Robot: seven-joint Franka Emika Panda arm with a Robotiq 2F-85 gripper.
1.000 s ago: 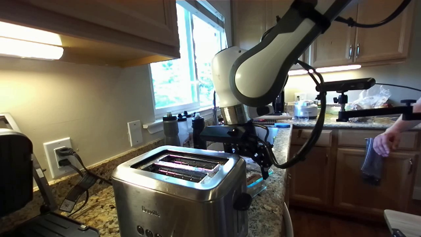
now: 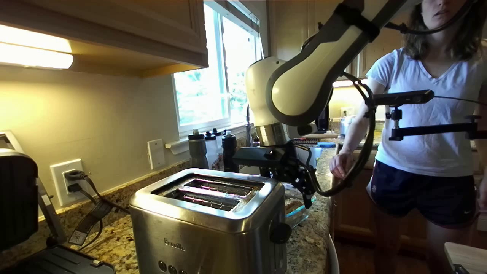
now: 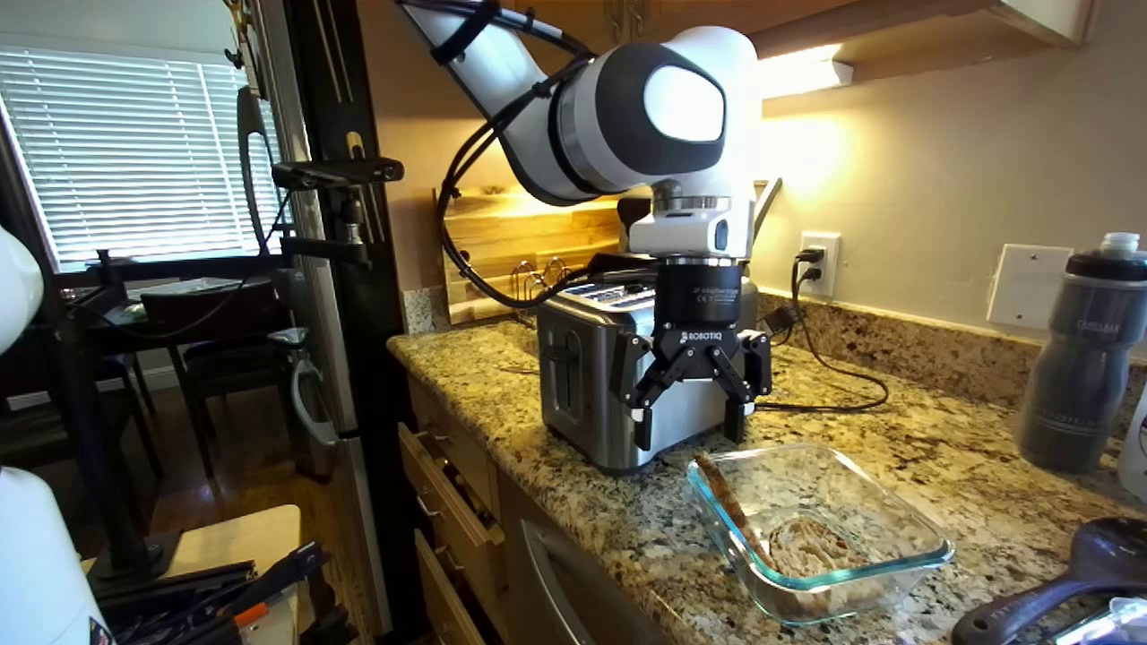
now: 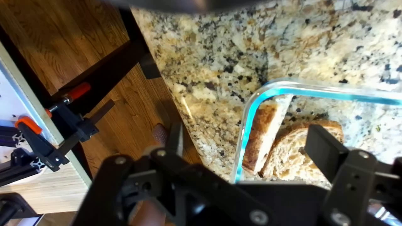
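Observation:
My gripper point(image 3: 689, 425) points down, its fingers spread and nothing held between them. In the wrist view the gripper hangs over the near end of a glass dish point(image 4: 247, 130), one finger on each side of the dish's left wall. Two pieces of bread are in the dish. One bread slice point(image 4: 265, 131) leans on edge against that wall; the other slice point(image 4: 292, 156) lies flatter, partly behind a finger. Beyond the gripper in exterior view 2 stands a steel toaster point(image 3: 581, 376). No bread shows in the toaster's slots point(image 2: 210, 194).
Several bottles point(image 2: 197, 150) stand along the wall. A dark utensil point(image 3: 1086, 580) lies right of the dish. The counter's edge point(image 3: 538, 489) runs close by the dish and toaster. A person point(image 2: 424, 114) stands beside the counter. Some counter is clear between dish and wall.
The person has come in from the right and now stands by the counter, where only a hand and a hanging cloth showed before. The arm is almost still, very slightly lower.

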